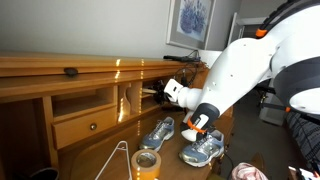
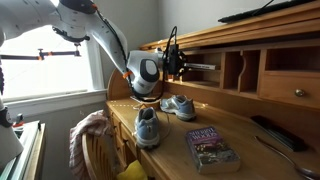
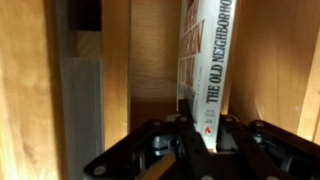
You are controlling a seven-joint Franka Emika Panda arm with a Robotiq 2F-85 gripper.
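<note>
A book [image 3: 212,62] with a white spine reading "THE OLD NEIGHBORHOOD" stands inside a wooden compartment in the wrist view. My gripper is shut on the near end of its spine. From outside, the gripper [image 2: 175,62] reaches into the desk's row of cubbyholes at the far end. The other exterior view shows the gripper [image 1: 168,93] small and dark at the cubby openings; the held book is hard to make out there.
Wooden dividers [image 3: 116,70] stand close beside the gripper. On the desktop lie a paperback [image 2: 211,148], a pair of grey-blue sneakers [image 2: 147,127], a tape roll [image 1: 146,163], a black case [image 2: 278,131] and a spoon [image 2: 285,153].
</note>
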